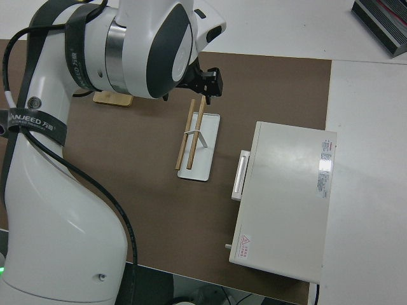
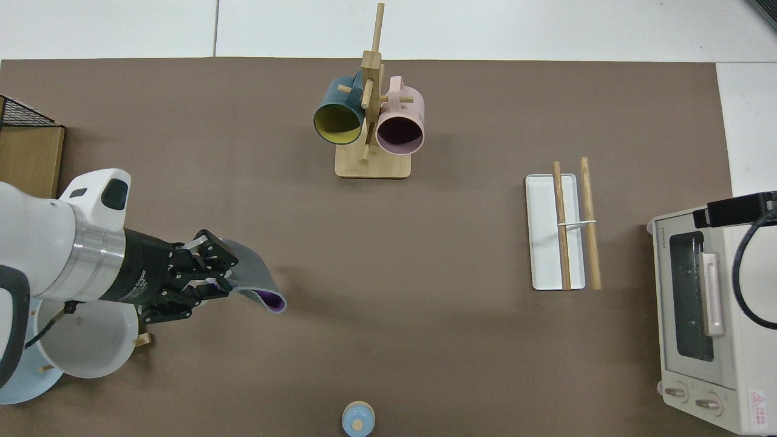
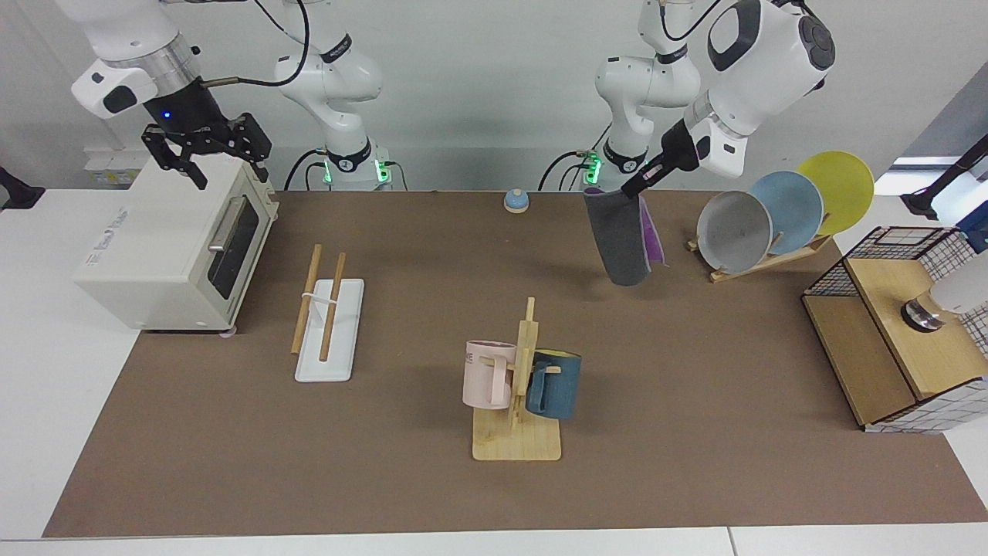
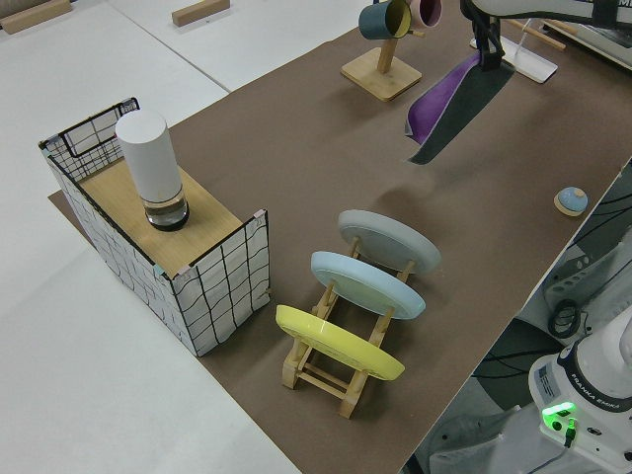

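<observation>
A grey cloth with purple lining (image 2: 255, 280) hangs from the gripper (image 4: 490, 61) of the arm over the plate-rack side, seen at the left of the top view; the gripper is shut on it. In the left view the cloth (image 3: 618, 241) dangles beside the plate rack. The other arm's gripper (image 3: 205, 162) is above the white toaster oven (image 2: 750, 306); whether it is open or shut is unclear.
A mug tree (image 2: 371, 164) holds two mugs. A white tray (image 2: 540, 233) bears two wooden rods. A rack holds plates (image 2: 85, 338) near a wire-and-wood shelf (image 4: 202, 232). A small blue object (image 2: 358, 419) sits at the edge. The middle is clear.
</observation>
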